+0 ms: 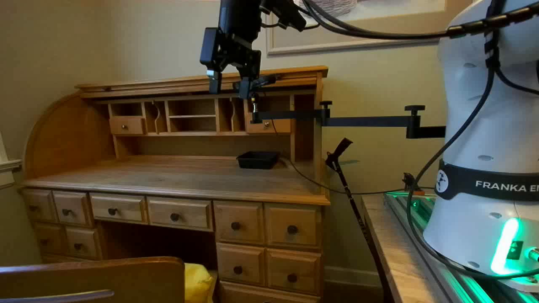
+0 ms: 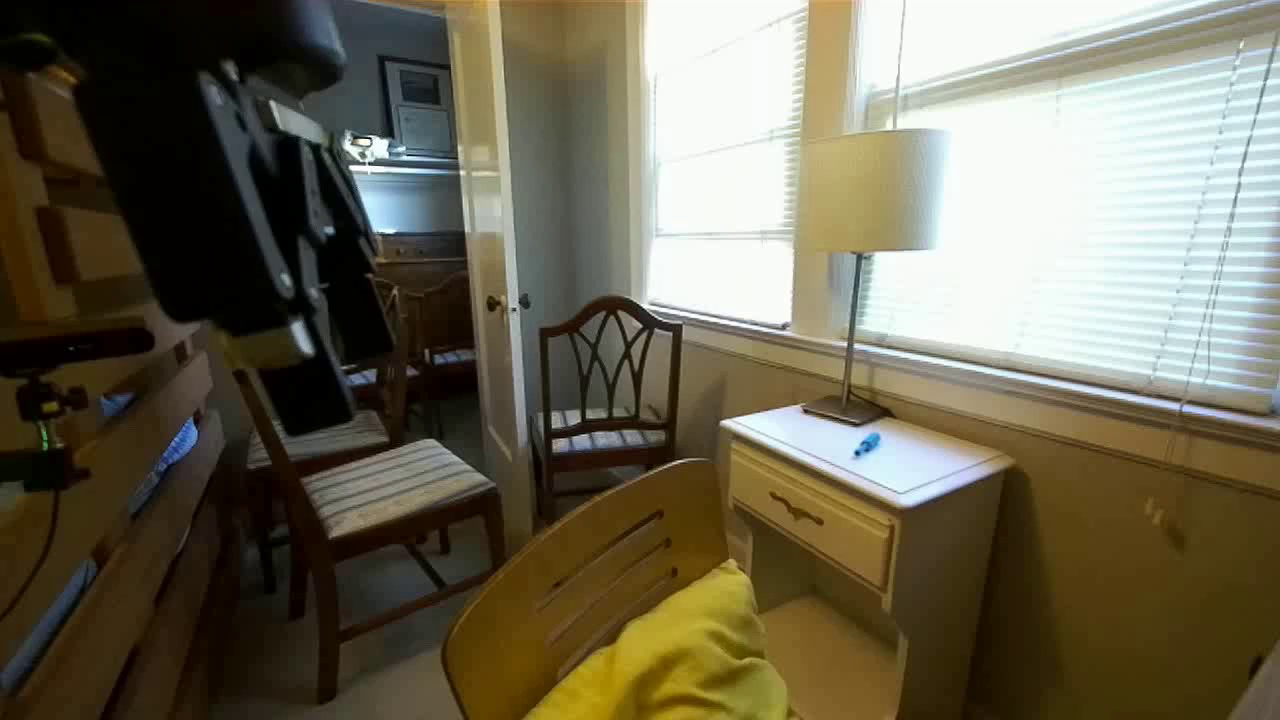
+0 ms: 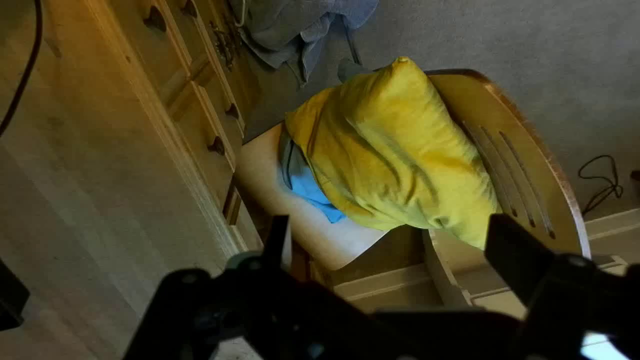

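Note:
High in front of the rolltop desk [image 1: 166, 174], my gripper [image 1: 230, 86] points down with its fingers apart and empty. The wrist view looks between the open fingers onto a yellow pillow [image 3: 390, 144] well below, resting against the chair's curved wooden back [image 3: 558, 186]. A bit of blue cloth [image 3: 315, 192] sticks out beside the pillow on the pale seat. A small black tray [image 1: 258, 160] sits on the right part of the desktop. On the white nightstand [image 2: 768, 434] lies a small blue object [image 2: 866, 444], too small to identify.
A lamp [image 2: 876, 192] stands on the nightstand by the windows. Striped-seat chairs [image 2: 390, 486] are near the doorway. A black camera arm [image 1: 369, 121] reaches in front of the desk's right side, and a cable [image 1: 313, 181] crosses there. Most of the desktop is bare.

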